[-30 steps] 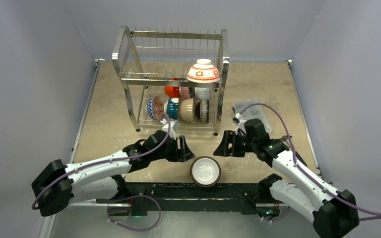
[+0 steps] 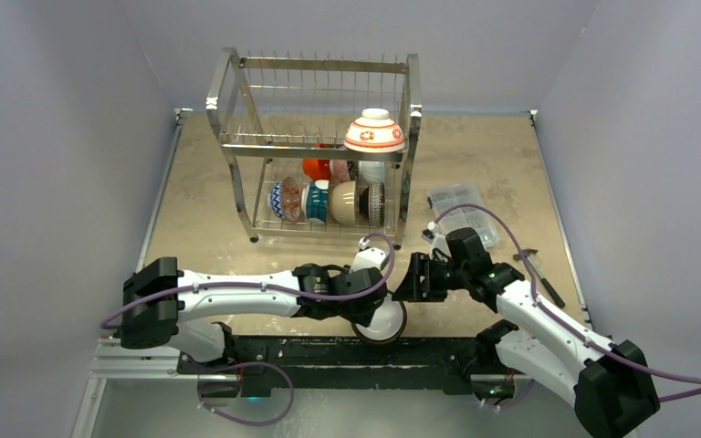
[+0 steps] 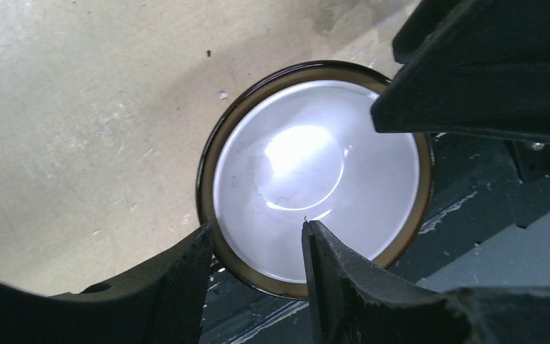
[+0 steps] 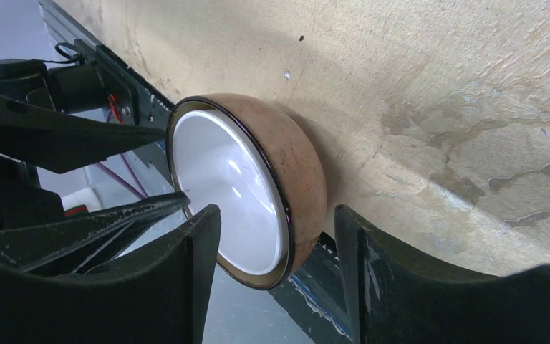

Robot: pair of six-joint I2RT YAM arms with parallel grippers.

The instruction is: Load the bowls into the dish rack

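A brown bowl with a white inside (image 2: 384, 321) rests upright at the front edge of the table. My left gripper is over this bowl (image 3: 308, 172), its fingers parted and the near rim showing between and beyond their tips. From the right side, my right gripper also stands open close above the bowl (image 4: 304, 168), with no object gripped. The metal dish rack (image 2: 329, 153) at the back carries a white and red bowl (image 2: 374, 133) upside down on its upper tier. Several bowls, among them a beige one (image 2: 343, 203), stand on edge on the lower tier.
To the right lie a clear plastic box (image 2: 456, 201) and a hammer (image 2: 545, 278). The table ends at a dark beam (image 2: 329, 370) just in front of the bowl. Bare table (image 2: 183, 219) shows left of the rack.
My left arm has swung right, from beside the bowl to over it, covering part of it. My right gripper has shifted slightly toward the front. The bowl and the rack look unmoved.
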